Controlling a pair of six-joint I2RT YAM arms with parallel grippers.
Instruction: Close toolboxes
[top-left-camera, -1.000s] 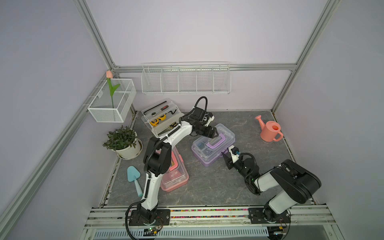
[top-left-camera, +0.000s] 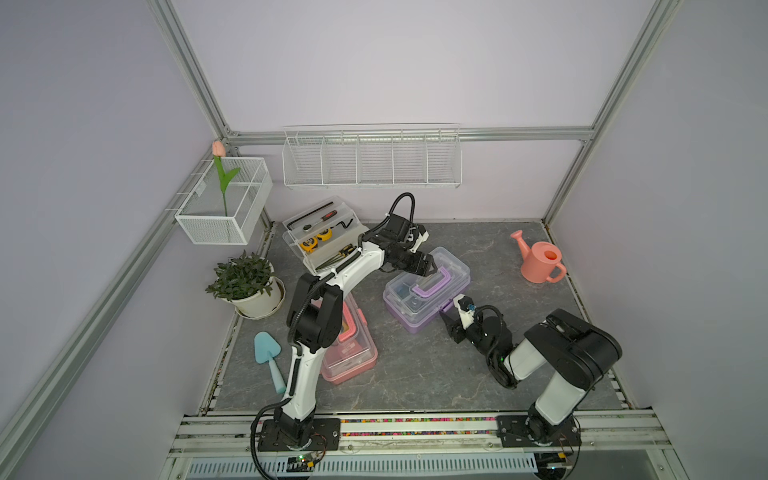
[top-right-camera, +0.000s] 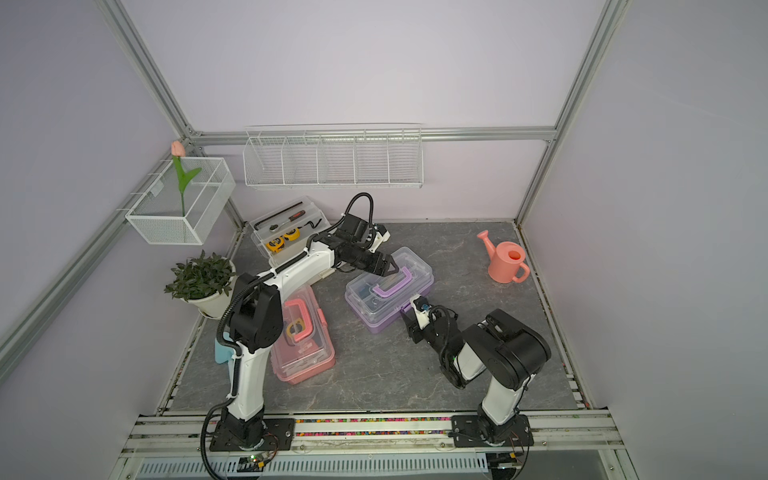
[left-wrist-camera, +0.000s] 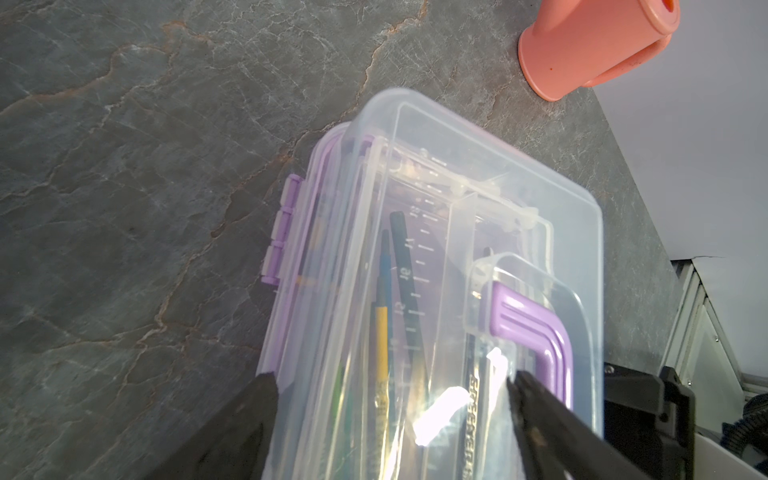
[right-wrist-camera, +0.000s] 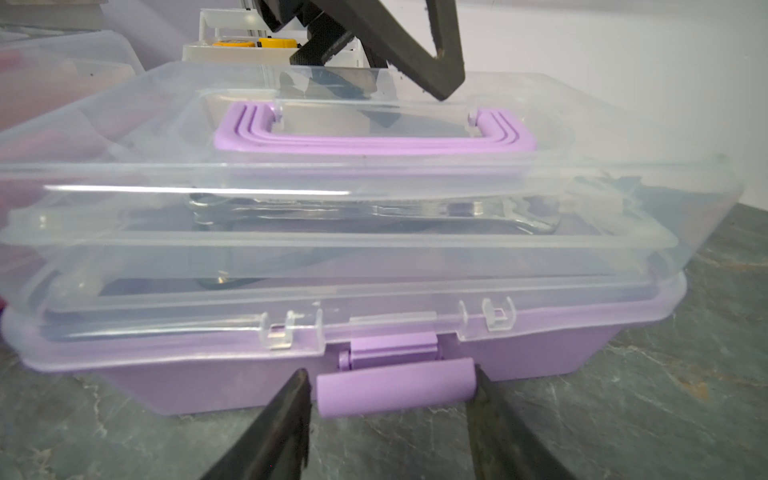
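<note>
The purple toolbox (top-left-camera: 426, 292) stands mid-table under its clear lid (left-wrist-camera: 480, 216). In the right wrist view its front latch (right-wrist-camera: 396, 386) sticks outward, off the lid's edge. The fingers (right-wrist-camera: 288, 416) of my right gripper stand wide apart, one at each end of that latch; contact is unclear. Over the lid, near the purple handle (right-wrist-camera: 368, 144), my left gripper (top-left-camera: 425, 266) is open and grips nothing. Partly behind the left arm lies a pink toolbox (top-left-camera: 349, 360), lid down. At back left a white toolbox (top-right-camera: 292, 228) is open, showing tools.
A pink watering can (top-left-camera: 544, 262) stands at the right. Left of the toolboxes are a potted plant (top-left-camera: 244, 286) and a blue trowel (top-left-camera: 268, 349). Wire baskets (top-left-camera: 372, 158) hang on the back wall. Front-centre table is bare.
My right arm's elbow has shifted left and a little higher, while its gripper has stayed close to the purple toolbox's latch. The left arm and the toolboxes look unmoved.
</note>
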